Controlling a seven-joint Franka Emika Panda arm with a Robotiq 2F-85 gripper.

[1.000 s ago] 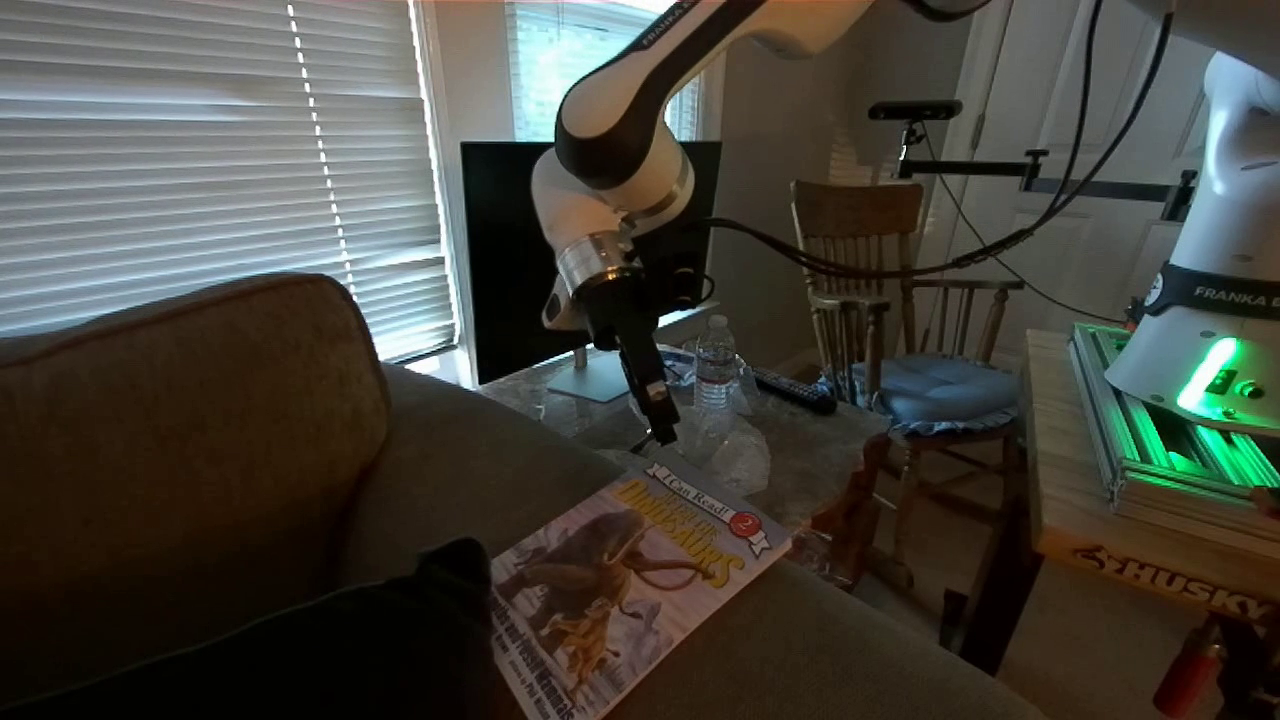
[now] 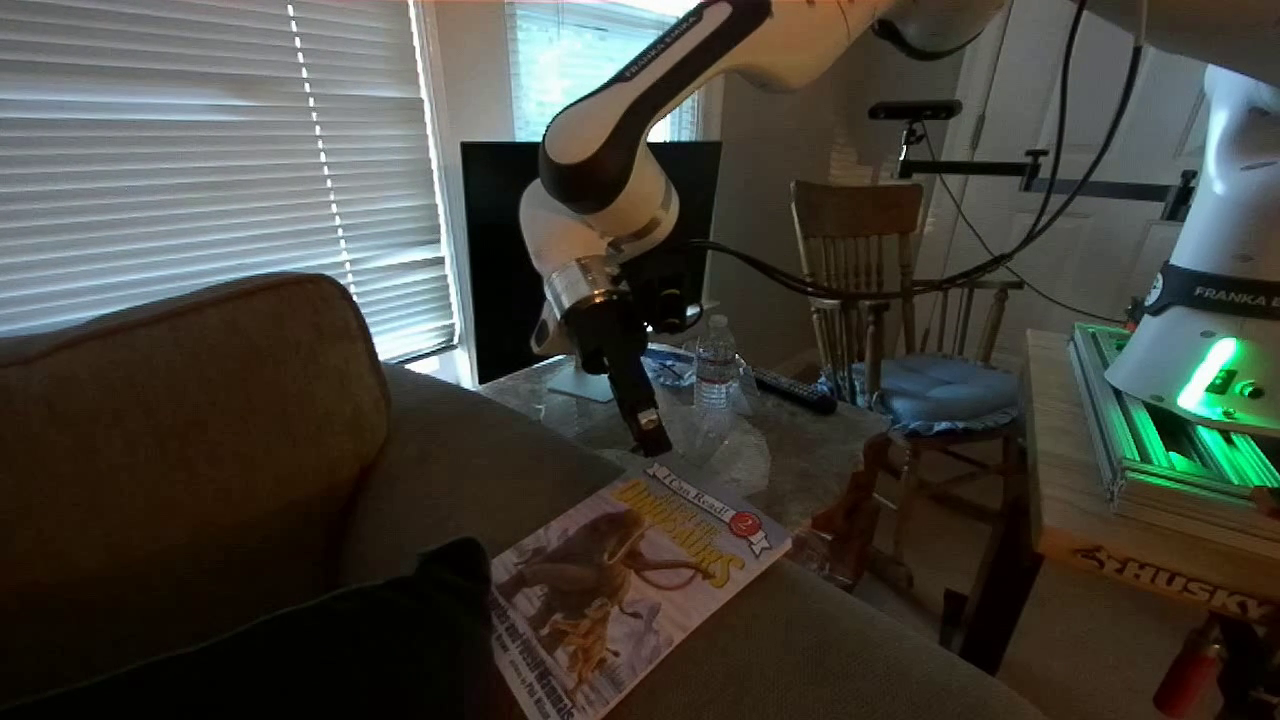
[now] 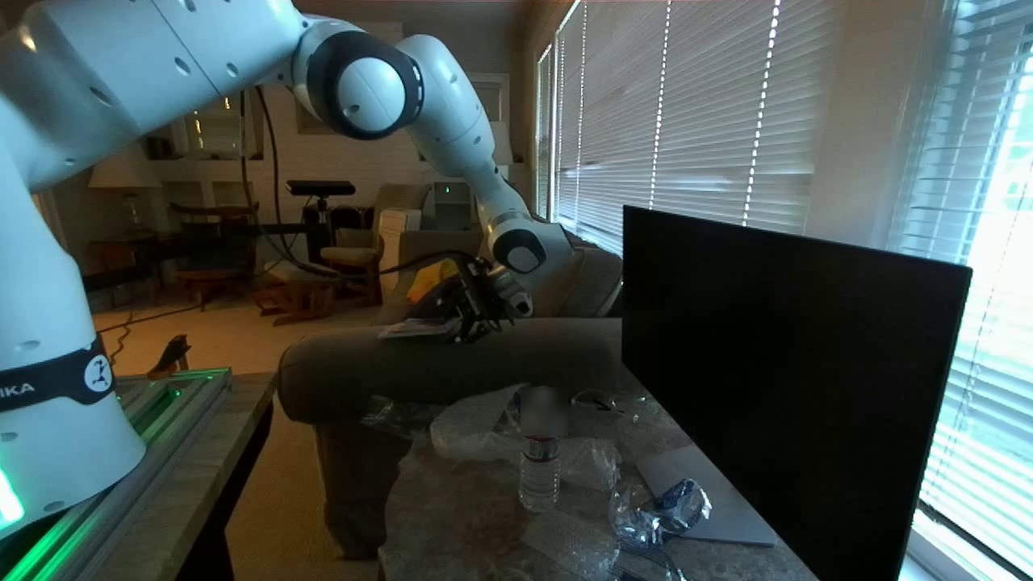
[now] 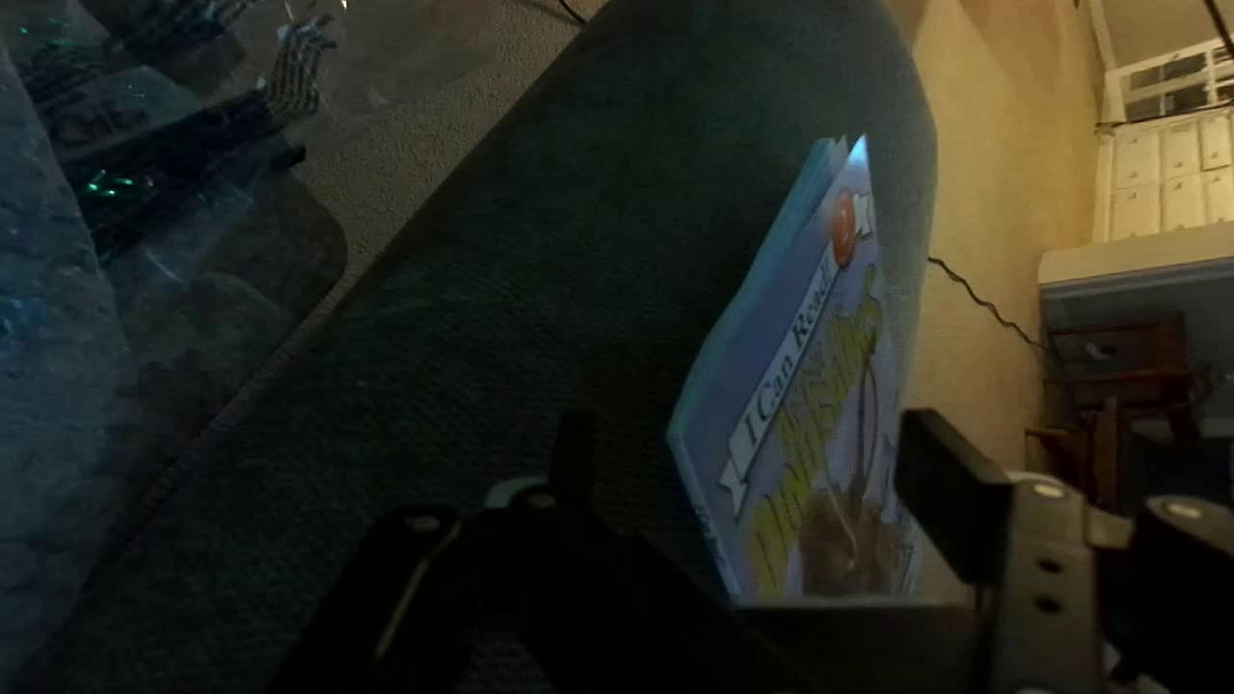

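Observation:
A thin picture book (image 2: pixel 624 576) with "I Can Read!" along its top edge lies face up on the couch arm (image 4: pixel 509 312). In exterior view 1 my gripper (image 2: pixel 651 446) points down at the book's top edge, near its far left corner. The wrist view has the book's cover (image 4: pixel 798 405) showing between my parted fingers, one dark fingertip (image 4: pixel 943 492) on the right side. My gripper is open, and no grip on the book shows. Whether a finger touches the book cannot be told. Exterior view 2 shows the gripper (image 3: pixel 471 334) small and dark above the couch arm.
Behind the couch arm stands a cluttered table with a water bottle (image 2: pixel 715 364), clear plastic wrapping (image 3: pixel 571 552) and a remote (image 2: pixel 794 390). A black monitor (image 3: pixel 775 378) rises beside it. A dark cushion (image 2: pixel 300 648) lies close to the book's left side.
In exterior view 1 my arm has shifted a little to the left, and the fingertips sit slightly lower, closer to the book's top edge. The book has not moved.

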